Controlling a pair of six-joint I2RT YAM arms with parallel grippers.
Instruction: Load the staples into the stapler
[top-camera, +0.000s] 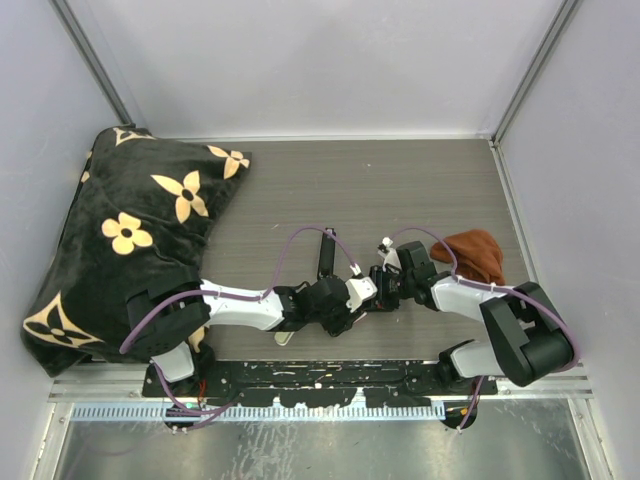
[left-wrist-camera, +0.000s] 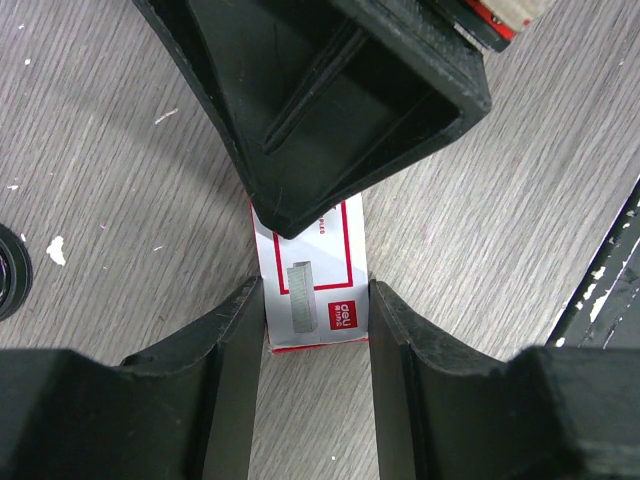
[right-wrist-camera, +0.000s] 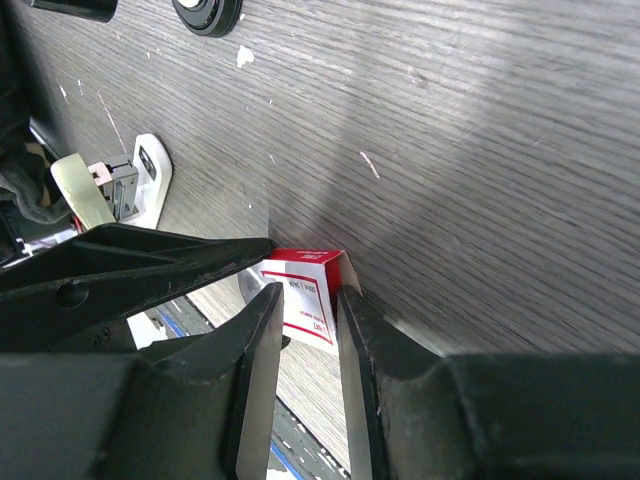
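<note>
A small white staple box (left-wrist-camera: 322, 265) with red print is squeezed between my left gripper's (left-wrist-camera: 317, 292) fingers, just over the table. From the other side my right gripper reaches the box's red end (right-wrist-camera: 305, 256), its fingers a little apart around the edge; whether they touch it is unclear. One dark finger of the right gripper crosses above the box in the left wrist view. A long black object (top-camera: 327, 255) lies behind the grippers. A cream-and-white piece with metal parts (right-wrist-camera: 125, 185) lies near the front; I cannot tell which of these is the stapler.
A round black part (right-wrist-camera: 210, 12) shows on the table in the right wrist view. There is a brown cloth (top-camera: 475, 256) at the right and a black flowered cushion (top-camera: 140, 220) at the left. The back of the table is clear.
</note>
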